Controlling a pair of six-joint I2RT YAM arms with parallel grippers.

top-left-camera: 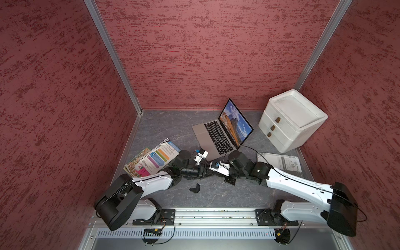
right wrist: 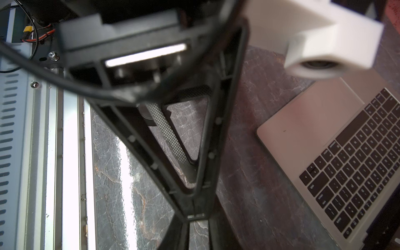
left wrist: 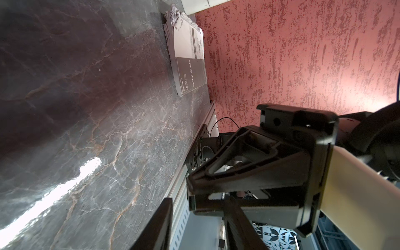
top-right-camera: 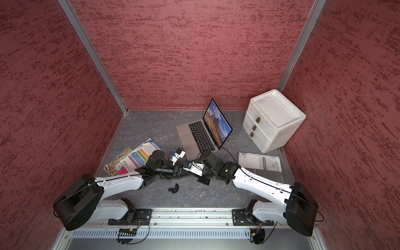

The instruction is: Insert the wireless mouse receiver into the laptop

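The laptop [top-left-camera: 203, 137] [right wrist: 306, 112] stands open at the centre of the table, screen on. My two grippers meet just in front of it, overlapping in both top views. The left gripper [top-left-camera: 206, 171] is seen from its wrist with its fingertips low in that frame and a gap between them; the right gripper's dark body fills the view ahead of it. My right gripper points down over the table; what lies between its fingertips is hidden or too small to tell. I cannot make out the receiver. A small black piece [top-left-camera: 195, 188] lies on the table below the grippers.
Magazines [top-left-camera: 152, 160] lie at left, a white drawer unit [top-left-camera: 291, 120] stands at back right, and papers [top-left-camera: 279, 161] lie below it. The rear left of the table is clear. A metal rail [top-left-camera: 216, 212] runs along the front edge.
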